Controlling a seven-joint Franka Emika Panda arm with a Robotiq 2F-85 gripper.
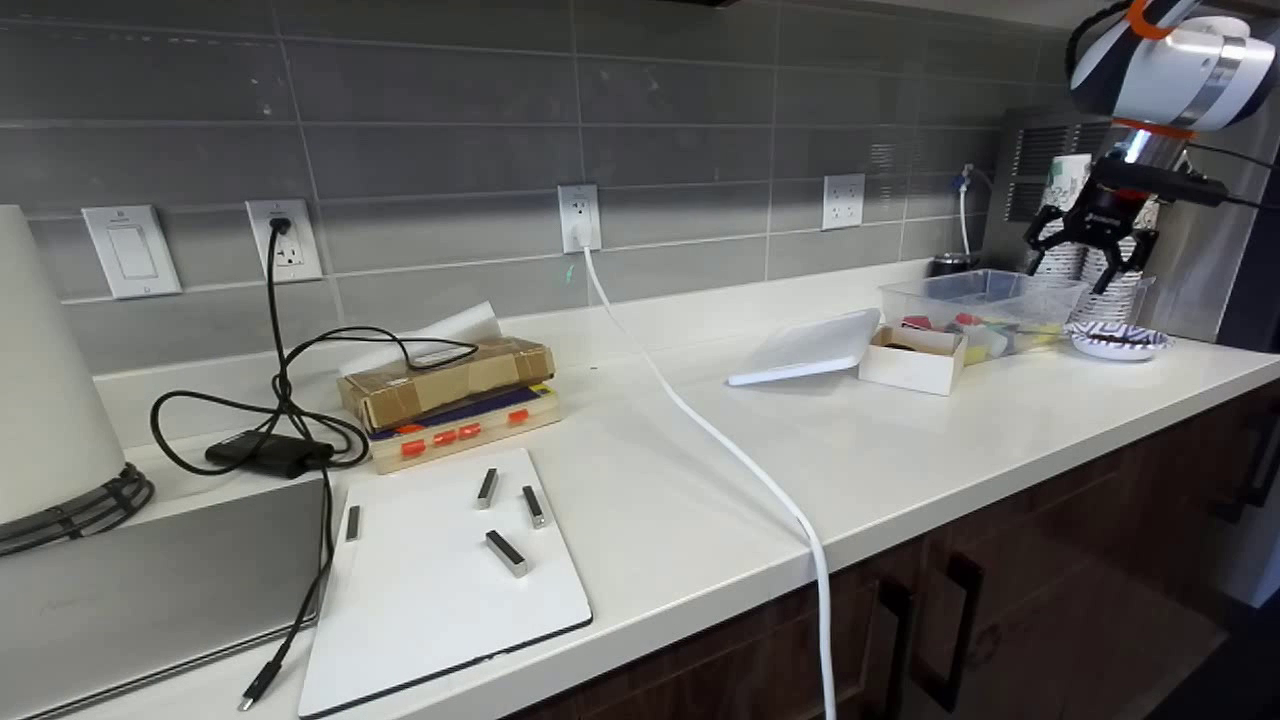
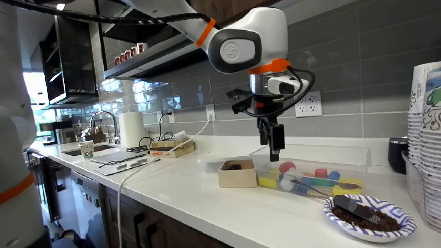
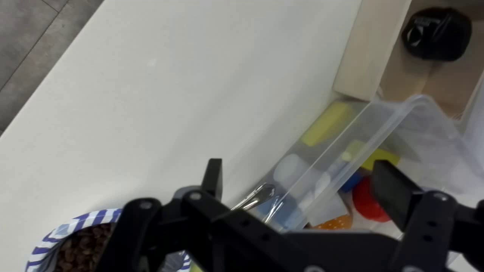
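My gripper is open, its two black fingers wide apart with nothing between them. It hangs in the air above the clear plastic bin [image 2: 314,149], fingers pointing down. Inside that bin lie colourful pieces, among them a red one [image 3: 369,199] and a yellow one [image 2: 267,182]. Beside the bin stands a small open wooden box [image 2: 237,178] with a black object [image 3: 436,34] in it. On the bin's other side, a patterned bowl [image 2: 407,221] holds brown beans, and a metal serving spoon [image 2: 355,208] lies across them.
Stacked paper cups [image 2: 430,165] and a black tumbler [image 2: 397,155] stand near the bin. A white cable [image 1: 732,450] crosses the counter and hangs over its front edge. Farther off, a white board [image 1: 444,600] carries several small metal bars. The counter before the wooden box is bare.
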